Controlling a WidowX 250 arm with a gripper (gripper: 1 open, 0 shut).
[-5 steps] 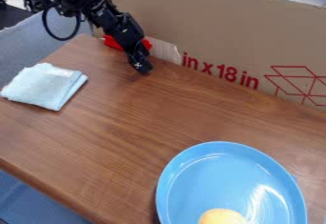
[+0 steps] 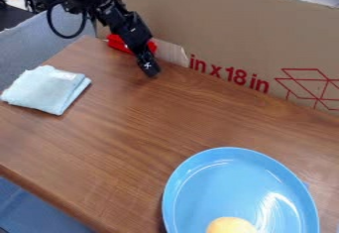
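Note:
My black gripper (image 2: 146, 63) hangs at the back left of the wooden table, in front of the cardboard wall, angled down close to the tabletop. Whether it is open or shut I cannot tell. A red object (image 2: 117, 42) is partly hidden behind it. A folded pale cloth (image 2: 46, 88) lies on the left of the table. At the front right is a blue plate (image 2: 239, 177) with a round pale yellow item (image 2: 231, 226) on it, cut off by the frame's bottom edge.
The cardboard wall (image 2: 225, 29) runs along the back. The middle of the wooden table (image 2: 146, 128) is clear. The table's left edge drops to a blue area below.

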